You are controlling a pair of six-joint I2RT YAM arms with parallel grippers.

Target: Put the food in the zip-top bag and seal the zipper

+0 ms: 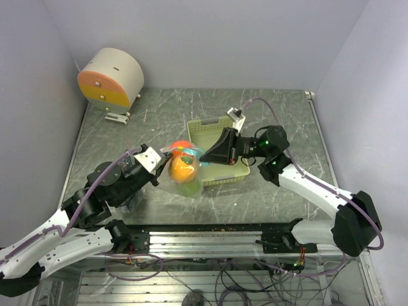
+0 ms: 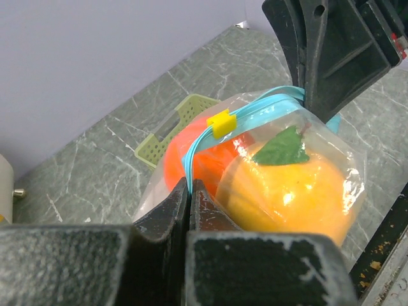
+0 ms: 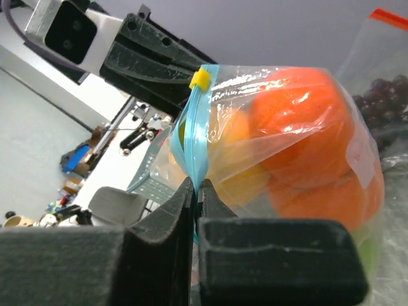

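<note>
A clear zip top bag [image 1: 167, 183] with a light blue zipper [image 2: 264, 108] is held up between my two grippers. Inside are an orange-red food piece [image 3: 303, 118] and a yellow-orange one [image 2: 280, 194] with a green leaf. My left gripper is shut on one end of the zipper strip. At the other end, my right gripper is shut with the thin blue strip running between its fingertips. The yellow slider [image 2: 221, 123] sits on the zipper close to the left gripper. Whether the zipper is sealed cannot be told.
A pale green basket [image 1: 210, 135] stands behind the bag, partly under the right gripper, and looks empty. A round-fronted cream container [image 1: 113, 78] is at the back left. Another clear bag with a red top and dark grapes [image 3: 386, 99] shows in the right wrist view.
</note>
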